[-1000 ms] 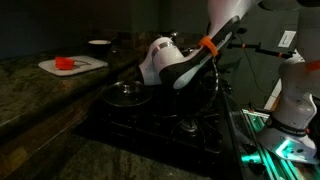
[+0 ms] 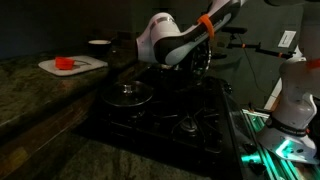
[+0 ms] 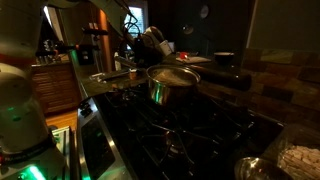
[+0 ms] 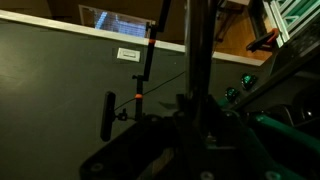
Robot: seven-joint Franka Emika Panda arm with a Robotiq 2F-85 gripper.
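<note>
In the wrist view, my gripper is shut on a long, dark brownish bar (image 4: 200, 50). The bar runs up to the frame's top edge. A pot (image 2: 127, 95) stands on the stove at the left in exterior view 1. From the other side, a different pot (image 3: 173, 88), held up by my gripper, shows its brownish top. My white wrist (image 2: 165, 38) is raised above and behind the stove, to the right of the pot in exterior view 1. The fingers are lost in the dark in both exterior views.
The black stovetop (image 2: 165, 132) has bare burners in front of the pot. On the back-left counter, a white board (image 2: 73, 67) carries a red item (image 2: 64, 62). At the right edge of exterior view 2 lies a shiny bowl (image 3: 260, 169).
My arm has risen over the last second, with the white wrist higher in exterior view 1. The pot and the board have stayed in place.
</note>
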